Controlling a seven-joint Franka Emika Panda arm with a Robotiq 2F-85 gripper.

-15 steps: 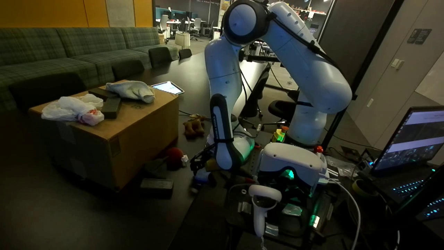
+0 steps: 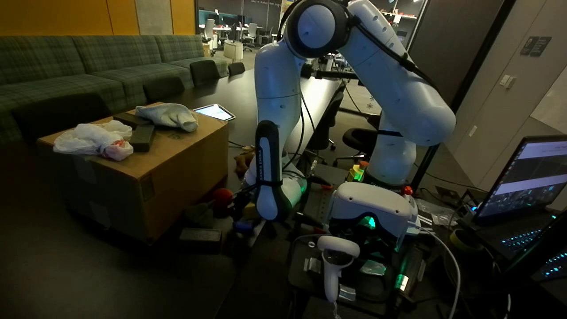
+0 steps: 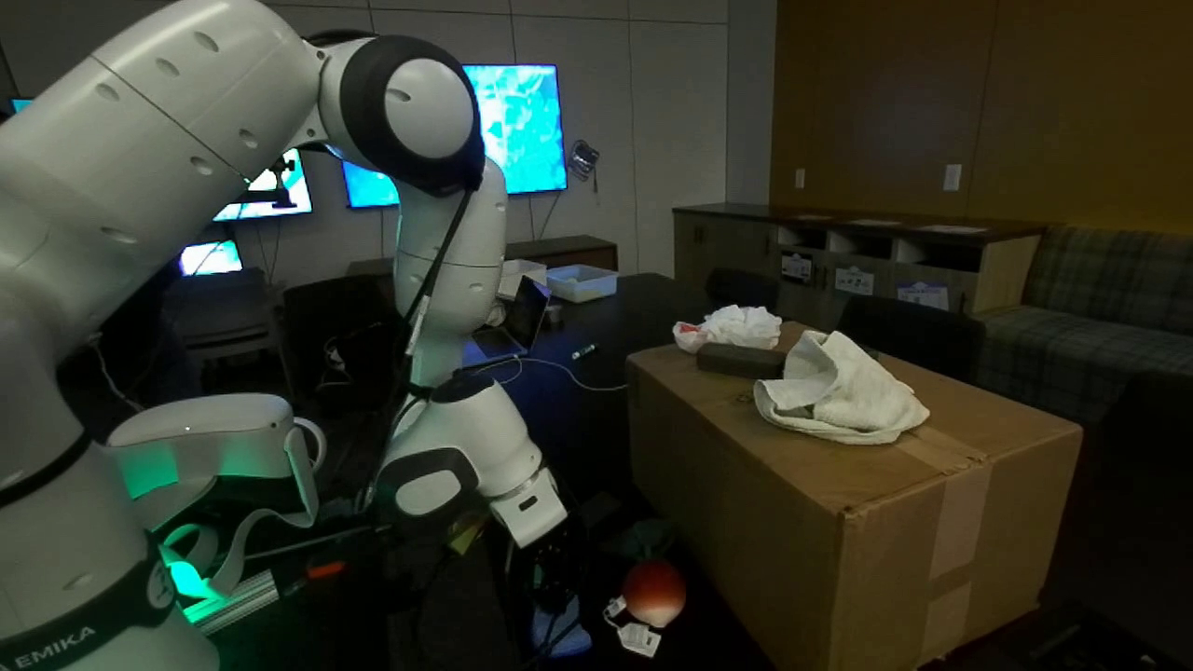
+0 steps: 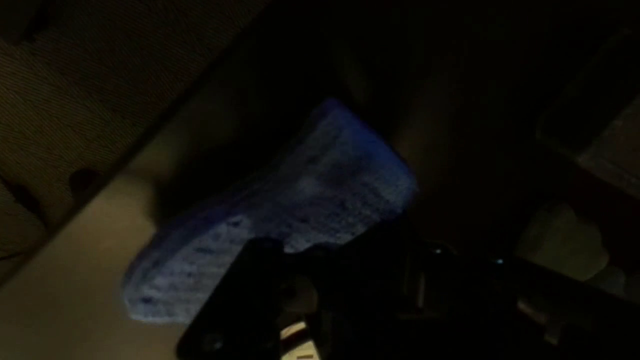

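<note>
My gripper shows as a dark shape low in the wrist view, shut, its fingertips overlapping the near edge of a blue fuzzy piece (image 4: 312,180). Whether any of that piece is pinched between the fingers is too dark to tell. It has a pale, speckled face and lies over or just above the tabletop near its edge. In exterior view 1 the same blue piece (image 2: 243,227) shows below the gripper (image 2: 237,208), beside a red ball-like thing (image 2: 222,197). Exterior view 2 has the blue piece (image 3: 561,633) under the dim gripper (image 3: 545,581).
A large cardboard box (image 2: 180,175) stands left of the arm, carrying a white plastic bag (image 2: 95,139), dark blocks (image 2: 141,138) and a pale cloth (image 2: 168,116). A dark block (image 2: 200,239) lies on the table near the box. A headset (image 2: 372,207) sits by the arm's base.
The arm's lower part and gripper have moved left toward the box and red ball. The blue piece has shifted left as well. The brown toy is now partly hidden behind the arm.
</note>
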